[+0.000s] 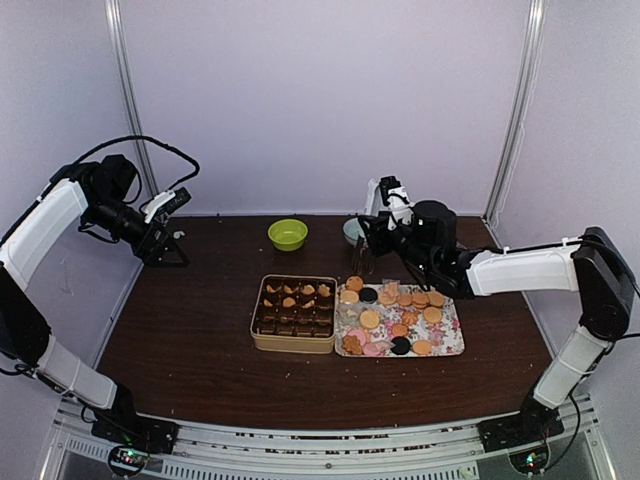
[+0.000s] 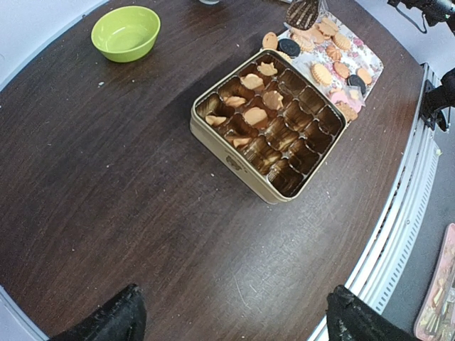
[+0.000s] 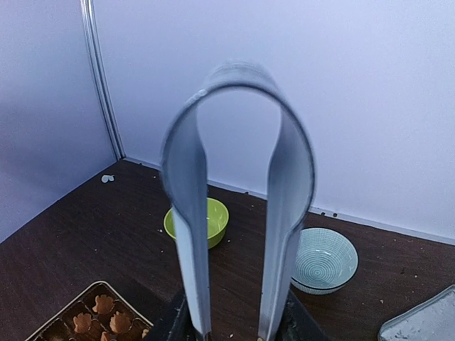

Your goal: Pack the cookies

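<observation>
A compartmented tin (image 1: 293, 341) (image 2: 234, 163) holds several cookie pieces (image 2: 273, 99). Right of it, many round and shaped cookies (image 1: 369, 319) lie on a floral tray (image 1: 446, 342). My left gripper (image 1: 165, 258) stands open and empty over the table's left side. My right gripper (image 1: 363, 262) is above the cookie tray's back left, carrying white tongs (image 3: 199, 284), whose two arms are apart in the right wrist view; nothing shows clearly between them.
A green bowl (image 1: 287, 238) and a light blue bowl (image 3: 320, 259) stand at the back. A grey tray (image 3: 419, 327) is at the back right. The table's left and front are clear.
</observation>
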